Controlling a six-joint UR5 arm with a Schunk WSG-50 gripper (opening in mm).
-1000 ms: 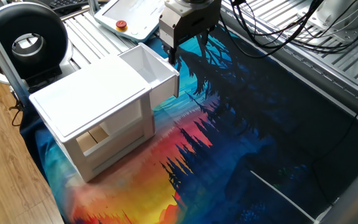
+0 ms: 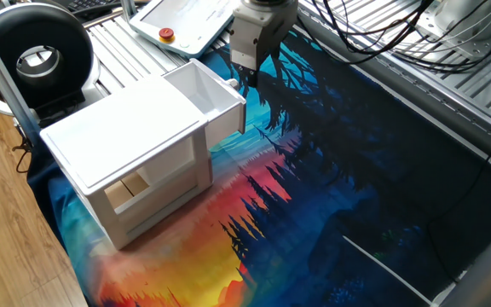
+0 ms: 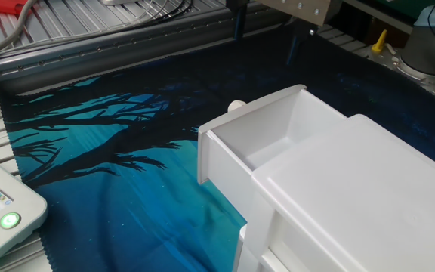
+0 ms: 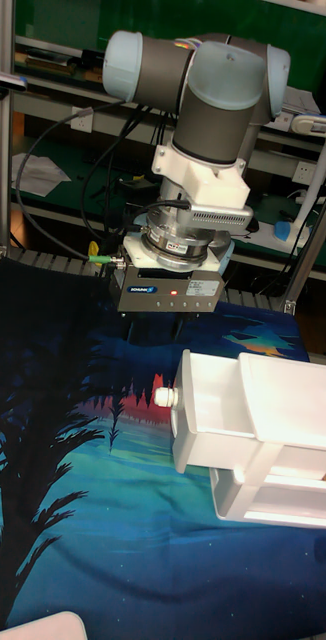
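Observation:
A white drawer unit stands on the patterned cloth, its upper drawer pulled out. The part of the drawer's inside that shows looks empty. On the drawer front is a round white knob, with nothing gripping it. My gripper hangs beyond the drawer front in exterior view 2, its two dark fingers spread apart and clear of the knob. In exterior view 1 the gripper body is near the top, beside the knob, and only part of the fingers shows. No object appears between them.
Bare cloth leaves wide free room in front of the drawer. A control tablet with a red button lies at the table's back edge in exterior view 1. Black cables hang near the arm, and a black round device stands behind the unit.
In exterior view 1 my gripper has shifted a little to the right, away from the knob, and its body has turned. The drawer unit and its pulled-out drawer have stayed put.

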